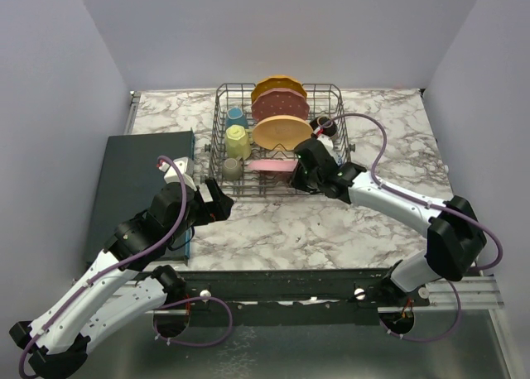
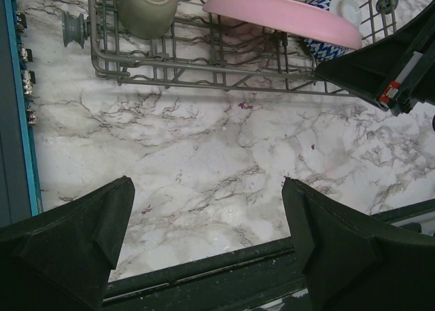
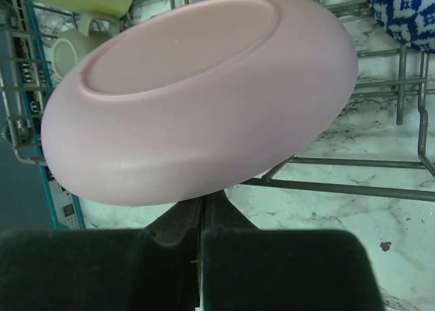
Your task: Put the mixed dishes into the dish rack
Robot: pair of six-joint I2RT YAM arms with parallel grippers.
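Observation:
The dish rack (image 1: 217,172) holds orange (image 1: 283,131), dotted red and yellow plates, green (image 1: 238,143), blue and grey cups (image 1: 232,169), a dark cup and a blue-patterned bowl (image 2: 323,49). A pink dish (image 1: 272,165) is tilted at the rack's front, its underside facing the right wrist camera (image 3: 197,107). My right gripper is shut at that dish's lower edge; whether anything thin is between its fingers is hidden. My left gripper stands open and empty over the worktop, left of the rack's front.
A dark board (image 1: 132,189) lies left of the rack. Bare marble (image 1: 265,238) lies in front of the rack and to its right (image 1: 397,131). Grey walls enclose the back and sides.

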